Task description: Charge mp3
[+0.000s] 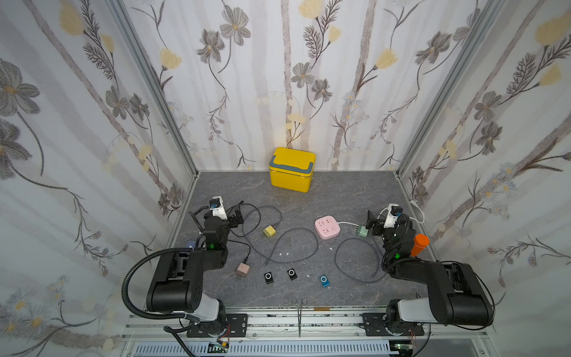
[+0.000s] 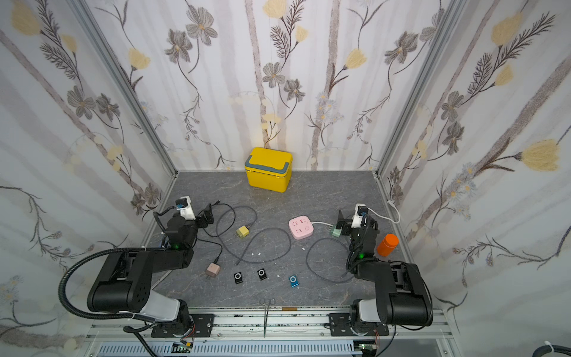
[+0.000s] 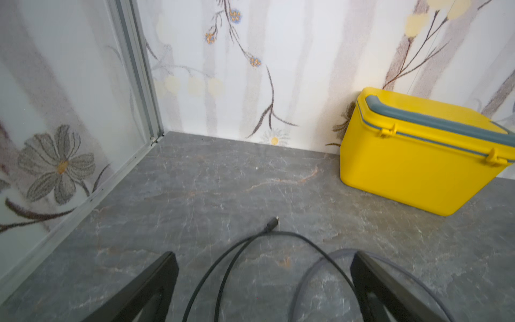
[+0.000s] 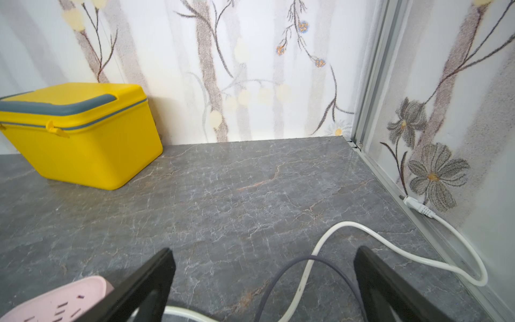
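Observation:
Three small mp3 players lie at the front of the table: a black one (image 1: 268, 278), a second black one (image 1: 292, 273) and a blue one (image 1: 324, 280). A pink power strip (image 1: 327, 227) rests right of the middle, its sockets facing up. Three chargers with cables lie about: yellow (image 1: 269, 231), pinkish (image 1: 243, 269) and green (image 1: 362, 231). My left gripper stands open over the table's left side, its fingers apart, a black cable end (image 3: 272, 223) beyond them. My right gripper is open too, close to the green charger, nothing held between its fingers.
A yellow box (image 1: 292, 170) stands against the back wall. An orange cylinder (image 2: 387, 244) is beside the right arm. Grey cables (image 1: 309, 254) loop across the middle, and a white cable (image 4: 397, 249) runs to the right wall. The back corners are clear.

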